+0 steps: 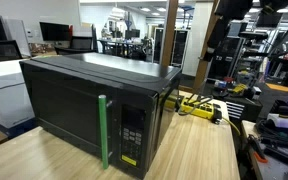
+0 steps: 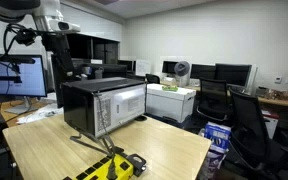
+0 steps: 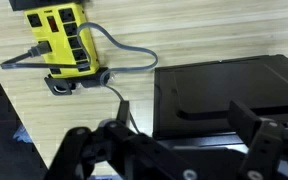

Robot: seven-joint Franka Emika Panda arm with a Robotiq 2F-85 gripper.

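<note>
A black microwave (image 1: 94,100) stands on the wooden table, its door closed, with a green vertical handle (image 1: 103,132) and a keypad (image 1: 134,128) at the front. Its vented back (image 2: 124,105) faces exterior view 2. My gripper has its two dark fingers wide apart, and nothing shows between them. From the wrist it looks down on the dark microwave top (image 3: 219,90) at the right. In exterior view 1 the arm hangs above and beyond the microwave's right side, apart from it.
A yellow power strip (image 3: 68,40) with plugs and grey cables lies on the table behind the microwave. Bare tabletop (image 2: 174,142) extends beside it. Chairs (image 2: 249,125), desks and monitors stand farther off.
</note>
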